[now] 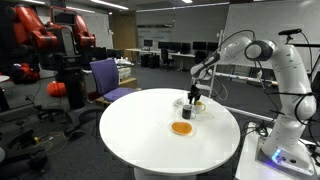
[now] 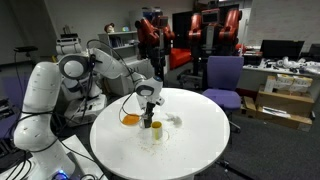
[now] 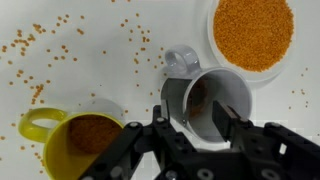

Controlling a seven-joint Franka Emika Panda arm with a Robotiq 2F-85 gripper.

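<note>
Below the wrist camera a grey mug [image 3: 178, 60] stands with its handle toward the top and a few orange grains inside. My gripper is over this mug's near side, its dark fingers spread apart; whether they touch the wall is unclear. To the lower left sits a yellow mug [image 3: 68, 152] holding orange-brown grains. A white plate [image 3: 213, 28] heaped with orange grains lies at the upper right. In exterior view 1 the gripper [image 1: 196, 97] hangs low by the grey mug [image 1: 187, 113], near the yellow mug [image 1: 202, 106].
Loose grains are scattered over the white round table [image 3: 100, 75] around the mugs. Much of the tabletop [image 1: 135, 130] is bare on the left in exterior view 1. A purple chair [image 1: 105, 75] stands beyond the table edge.
</note>
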